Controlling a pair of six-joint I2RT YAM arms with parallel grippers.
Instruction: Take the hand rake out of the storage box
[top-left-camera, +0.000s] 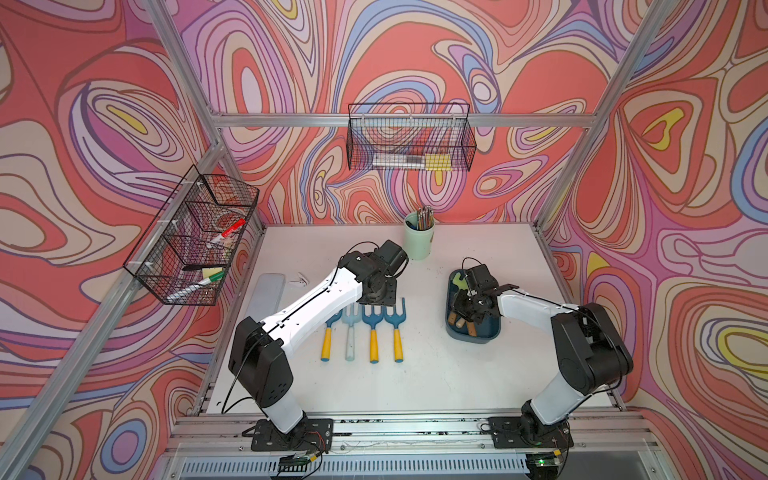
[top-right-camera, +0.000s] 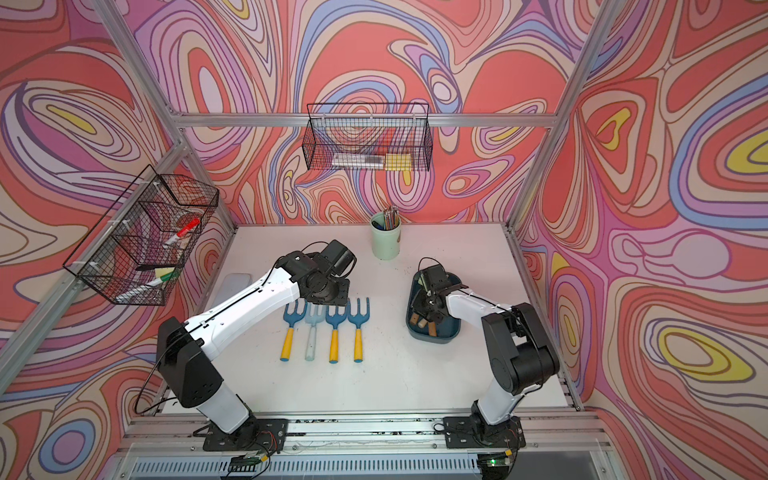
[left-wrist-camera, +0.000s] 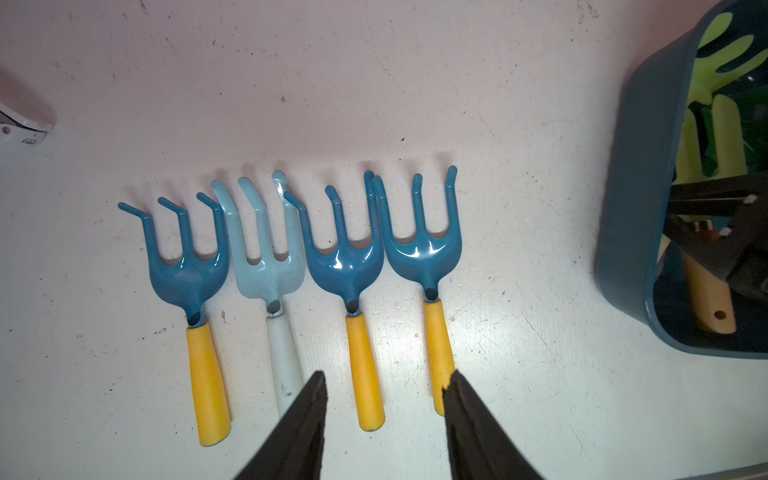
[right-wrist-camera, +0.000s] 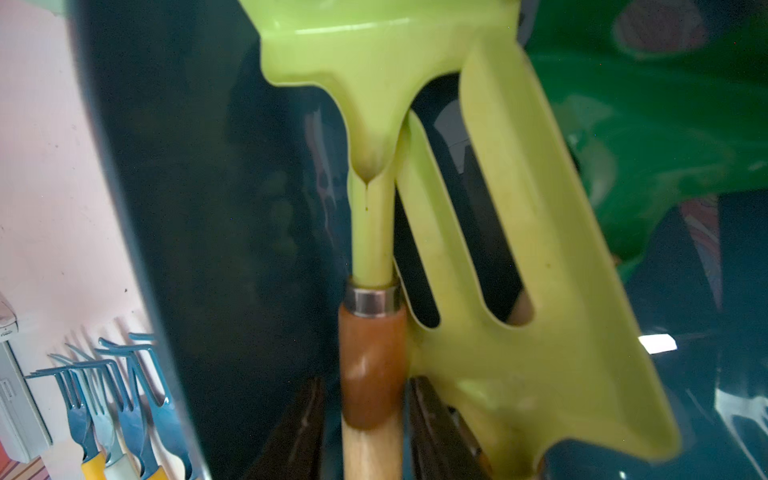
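The dark blue storage box (left-wrist-camera: 636, 184) at the right holds lime-green hand tools (right-wrist-camera: 544, 360) with wooden handles (right-wrist-camera: 372, 360). My right gripper is down inside it, open, its fingers either side of one handle near the metal collar; whether they touch it I cannot tell. My left gripper hangs open above the table, over four blue hand rakes (left-wrist-camera: 420, 248) with yellow or pale handles lying in a row left of the box.
A green pen cup (top-left-camera: 419, 240) stands behind the box. A grey lid (top-left-camera: 264, 301) lies at the left. Wire baskets (top-left-camera: 410, 144) hang on the back and left frames. The front table area is clear.
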